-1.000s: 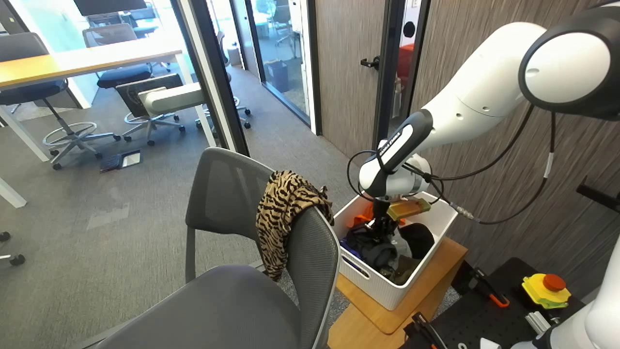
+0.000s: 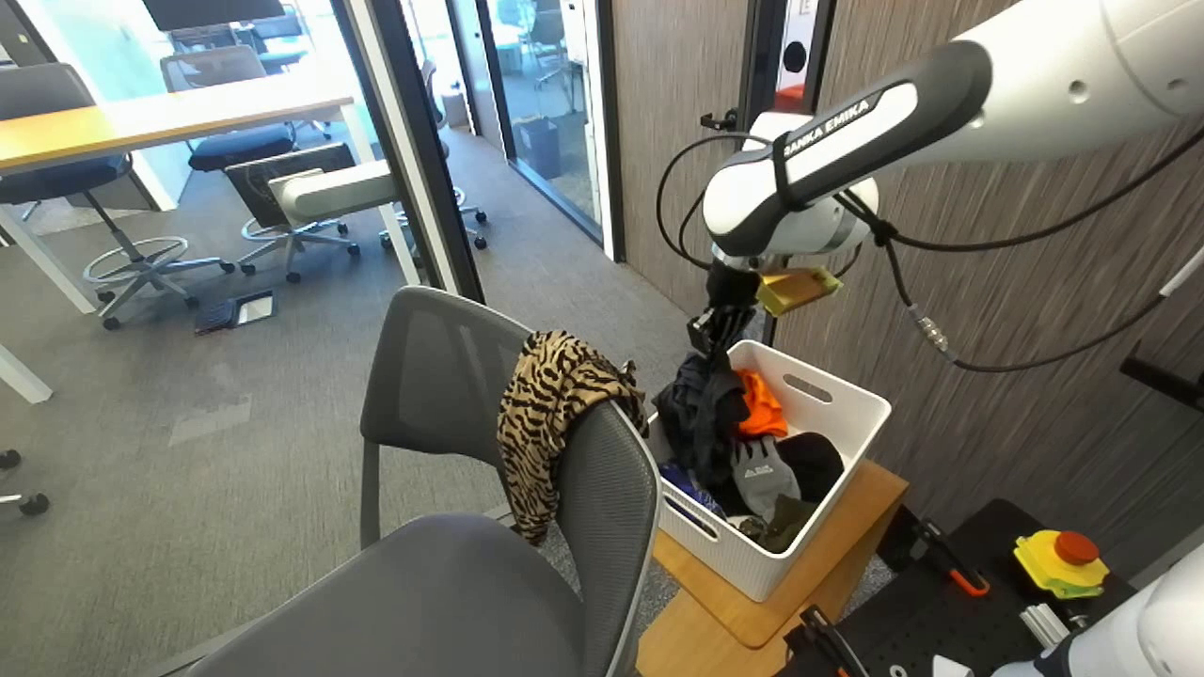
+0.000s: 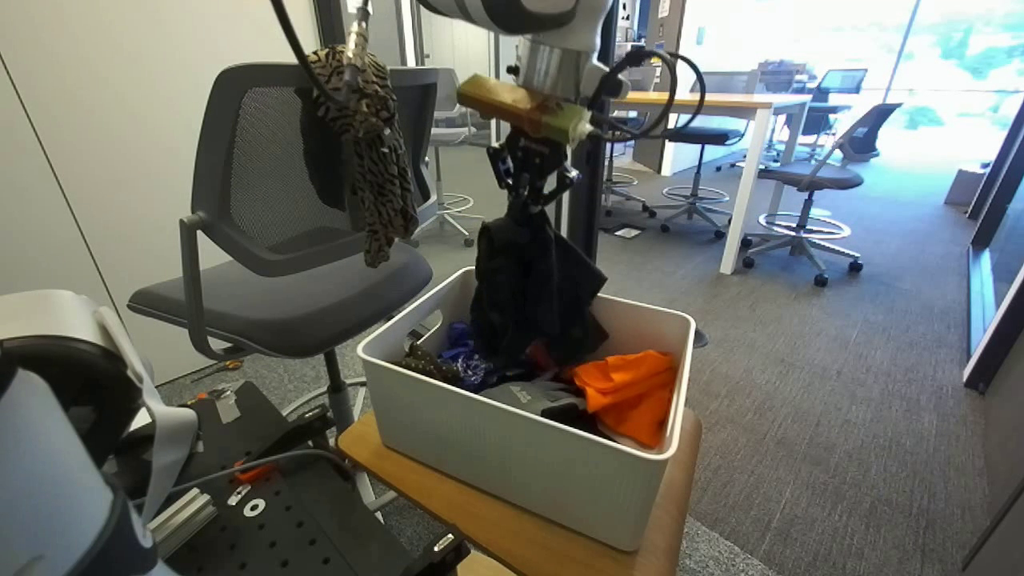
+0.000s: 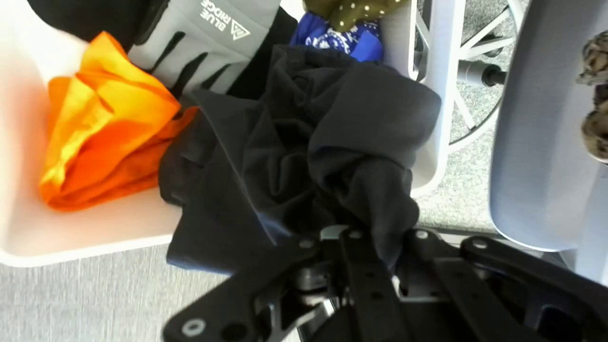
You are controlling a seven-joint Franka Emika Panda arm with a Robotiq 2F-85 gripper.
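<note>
Dark cloth (image 4: 273, 159) hangs from my gripper, which is shut on its upper end. In the second exterior view the gripper (image 3: 528, 197) is above the white bin (image 3: 518, 432), and the dark cloth (image 3: 533, 288) drapes down into it; where its lower edge ends is hard to tell. Inside the bin lie an orange cloth (image 3: 634, 389), a grey glove (image 4: 211, 40), and blue patterned cloth (image 4: 342, 37). A tiger-striped cloth (image 2: 553, 417) is draped over the chair's (image 2: 609, 485) backrest, beside the bin.
The bin stands on a small wooden table (image 2: 847, 553), close to the chair. A black board (image 3: 278, 518) with tools and a red-and-yellow stop button (image 2: 1067, 558) lie near the robot base. Open carpet (image 3: 816, 422) stretches beyond the bin.
The arm has risen from inside the bin to above its rim. The dark cloth has been pulled up with the gripper, and more of the orange cloth and grey glove shows.
</note>
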